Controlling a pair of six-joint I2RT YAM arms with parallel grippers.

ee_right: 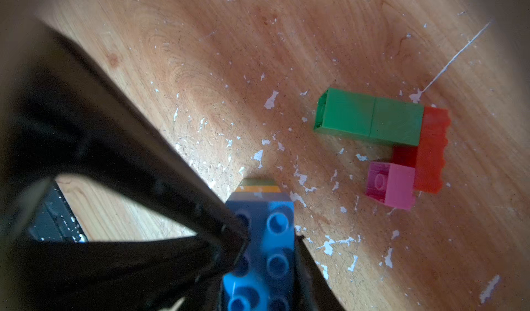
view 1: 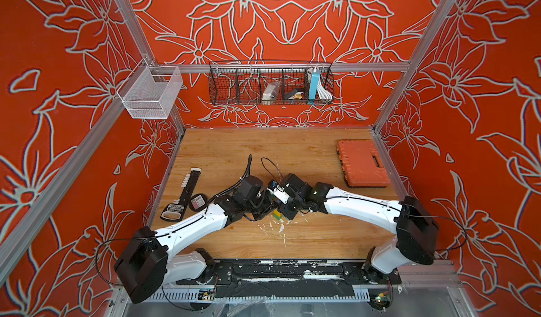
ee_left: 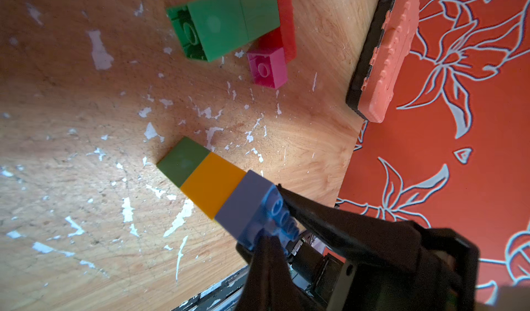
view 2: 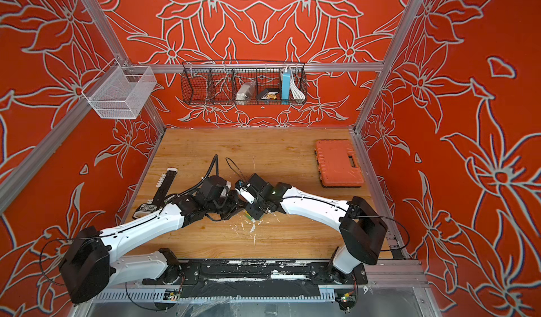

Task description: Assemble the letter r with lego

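A stack of a green brick [ee_left: 183,160], a yellow brick [ee_left: 213,184] and a blue brick [ee_left: 244,206] hangs off the right gripper, which is shut on the blue end. Studs on the blue brick [ee_right: 278,264] face the right wrist camera. My left gripper is shut, with nothing visible between its fingers; its tips lie against or just over the studded blue face. On the table, two green bricks [ee_right: 371,116] are joined in a row to a red brick [ee_right: 433,150], with a pink brick [ee_right: 400,186] at the red one's other end.
An orange case [view 1: 363,163] lies at the right rear. A black tool strip [view 1: 183,196] and a small round container [view 1: 197,202] lie at the left. The rear middle of the table is clear, and a wire basket [view 1: 270,86] hangs above it.
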